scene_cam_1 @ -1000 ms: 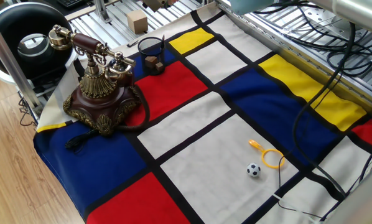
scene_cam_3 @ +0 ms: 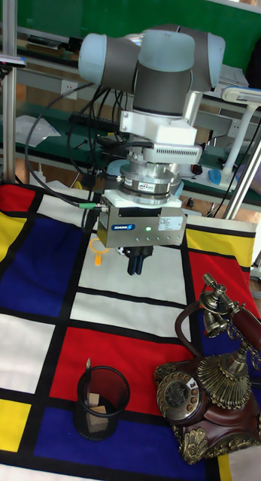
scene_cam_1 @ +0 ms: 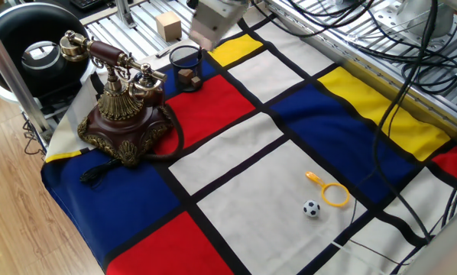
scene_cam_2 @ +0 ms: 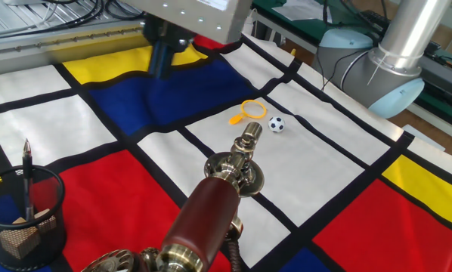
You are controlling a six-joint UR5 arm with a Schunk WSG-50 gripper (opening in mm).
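Note:
My gripper (scene_cam_3: 138, 263) hangs above the patterned cloth with dark fingers pointing down. They look close together, but whether they are open or shut cannot be told; nothing is seen hanging from them. In exterior view 2 the gripper (scene_cam_2: 161, 64) shows against the blue patch, and in view 1 only its grey housing (scene_cam_1: 217, 19) enters at the top. A small football (scene_cam_1: 311, 208) lies beside a yellow ring with a handle (scene_cam_1: 335, 195) on white cloth. The black mesh pen holder (scene_cam_3: 103, 398) contains a pen (scene_cam_2: 27, 177) and wooden blocks (scene_cam_2: 22, 240).
An ornate antique telephone (scene_cam_1: 125, 122) stands near the pen holder, its cord lying on the cloth. A wooden cube (scene_cam_1: 168, 26) sits on the metal slats beyond the cloth. Black cables (scene_cam_1: 389, 114) hang at the right. Much of the middle cloth is clear.
In exterior view 1 the grey gripper housing has come lower and further into view at the top. The arm link at the upper right has drawn back, and the hanging cables have shifted.

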